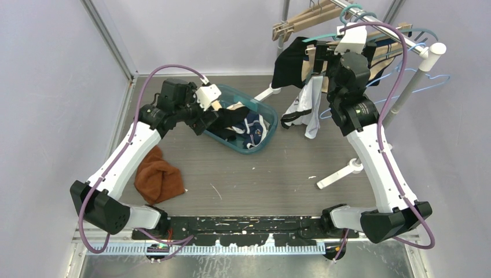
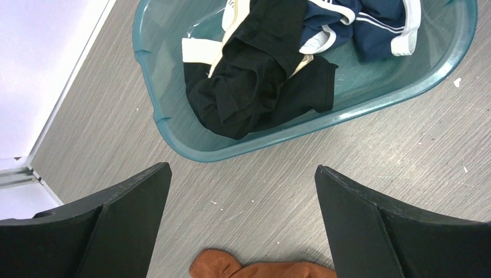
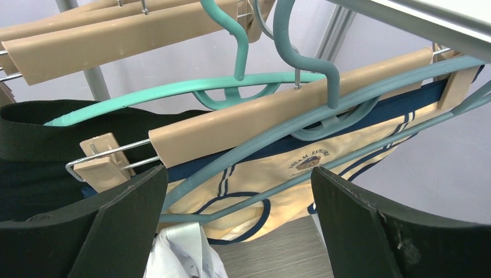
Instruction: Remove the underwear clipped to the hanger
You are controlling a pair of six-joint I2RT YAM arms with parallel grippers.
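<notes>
Cream-and-navy underwear (image 3: 249, 197) hangs from a wooden clip hanger (image 3: 214, 130), its navy waistband under the wood. A wooden clip (image 3: 101, 165) sits at the hanger's left end, and another clip (image 3: 457, 90) grips the waistband at the right. My right gripper is open in front of the hanger, nothing between its fingers. Teal and grey-blue plastic hangers (image 3: 255, 139) cross in front of and behind the wood. Over the near side of the teal basket (image 2: 243, 153), my left gripper is open and empty.
Black and navy clothes (image 2: 260, 69) lie in the basket. A black garment (image 3: 35, 156) and a white one (image 3: 182, 249) hang at the rack's left. The metal rail (image 3: 428, 20) runs above right. A brown cloth (image 1: 159, 179) lies on the floor; the middle floor is clear.
</notes>
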